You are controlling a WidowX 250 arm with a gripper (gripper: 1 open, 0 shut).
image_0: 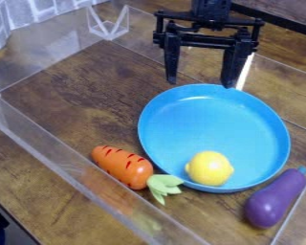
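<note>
My black gripper (202, 71) is open above the back rim of a round blue plate (183, 124), with nothing between its fingers. A yellow lemon-like ball (209, 167) rests in the front part of the plate. An orange carrot with green leaves (125, 167) lies left of the plate, and a purple eggplant (272, 201) lies to its front right.
The wooden table (79, 91) is bare to the left. Clear plastic walls run along the left and back. A white object behind the gripper is mostly hidden.
</note>
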